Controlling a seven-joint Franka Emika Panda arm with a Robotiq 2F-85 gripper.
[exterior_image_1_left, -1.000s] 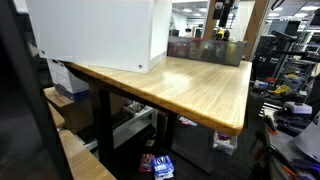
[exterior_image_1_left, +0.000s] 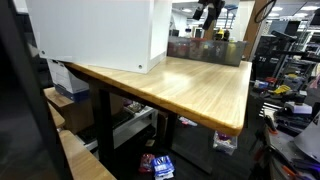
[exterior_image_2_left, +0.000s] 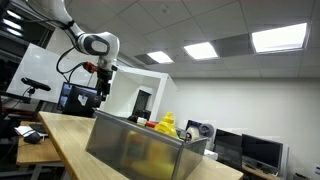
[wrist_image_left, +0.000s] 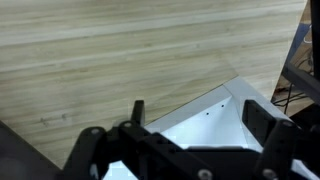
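My gripper stands open in the wrist view, its two dark fingers wide apart and nothing seen between them. Below it lie the pale wooden tabletop (wrist_image_left: 90, 75) and the corner of a white surface (wrist_image_left: 205, 128). At the top of exterior view 1 the gripper (exterior_image_1_left: 208, 18) hangs above the table, too small there to read its fingers. Exterior view 2 has the white arm (exterior_image_2_left: 95, 43) reaching over the table, with the gripper high near a grey bin (exterior_image_2_left: 140, 143).
Inside the bin are a yellow object (exterior_image_2_left: 167, 125) and several other items, partly hidden by its wall. A large white panel (exterior_image_1_left: 95, 35) stands on the table's left in exterior view 1. The tabletop (exterior_image_1_left: 190, 88) to its right is mostly bare.
In exterior view 1 the gripper has shifted left and a little up, towards the white panel, and the arm's angle differs. The table and panel look unmoved.
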